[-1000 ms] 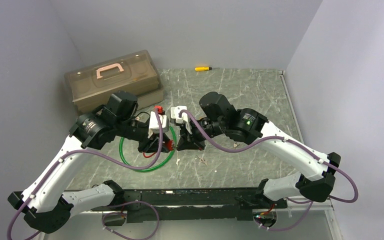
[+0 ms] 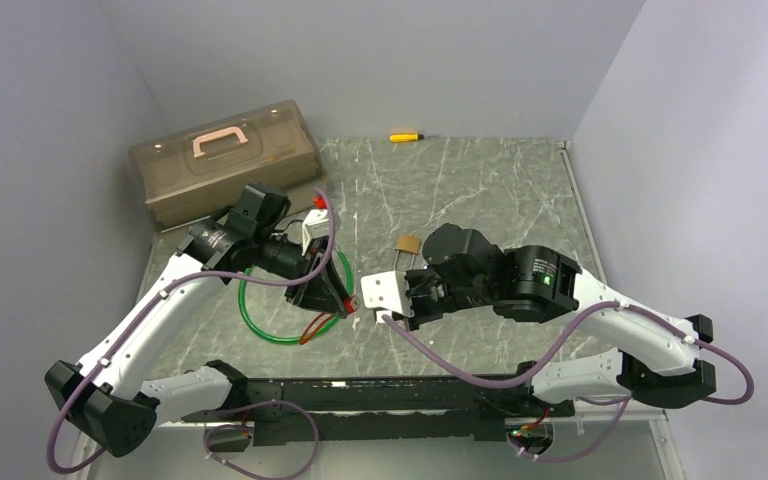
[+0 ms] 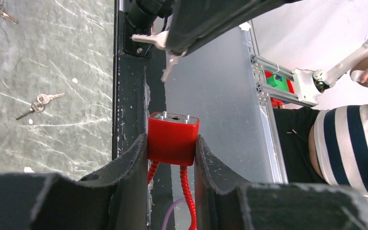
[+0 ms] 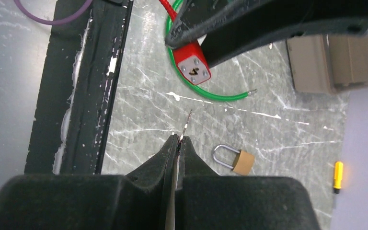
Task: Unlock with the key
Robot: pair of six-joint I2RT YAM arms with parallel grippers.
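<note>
A red lock block (image 3: 171, 141) with a metal face sits between the fingers of my left gripper, red cords hanging below. My right gripper is shut on a thin key (image 4: 187, 122), pointing up toward the lock's metal face, apart from it. In the left wrist view the key hangs with others near the right gripper's fingertip, above the lock. A brass padlock (image 4: 243, 162) lies on the table, and loose keys (image 3: 40, 102) lie on the marble.
A lidded brown toolbox (image 2: 222, 160) stands at back left, a yellow screwdriver (image 2: 404, 138) at the back. A green hose ring (image 2: 260, 330) lies under my left arm. The back right of the table is clear.
My right arm has moved back from the lock and toward the front of the table. The left gripper with the red lock has shifted slightly toward the front.
</note>
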